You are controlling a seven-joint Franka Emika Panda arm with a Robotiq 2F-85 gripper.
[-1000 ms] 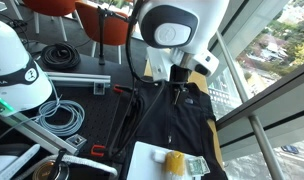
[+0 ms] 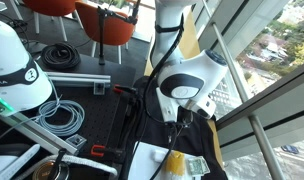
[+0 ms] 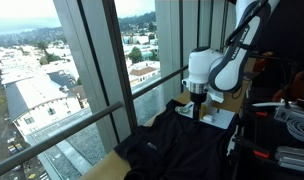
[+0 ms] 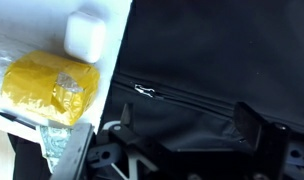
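Note:
A black garment (image 3: 172,140) with a zipper lies spread on the table. In the wrist view, its silver zipper pull (image 4: 144,90) shows beyond the fingertips, on a dark zipper line running across the cloth. My gripper is open, its two fingers wide apart at the bottom of that view and nothing held between them. Exterior view 1 has the gripper (image 2: 177,124) low over the garment, close to a white tray or sheet (image 2: 142,162). Whether the fingers touch the cloth cannot be told.
On the white surface lie a yellow packet (image 4: 50,83) and a small white block (image 4: 85,37). A printed, note-like paper (image 2: 198,166) is beside them. Windows line one side; coiled cables (image 2: 60,118) lie near the arm's base side.
Over the last second my arm has come down and toward the white surface in exterior view 1, now covering more of the garment. The packet and paper appear unmoved.

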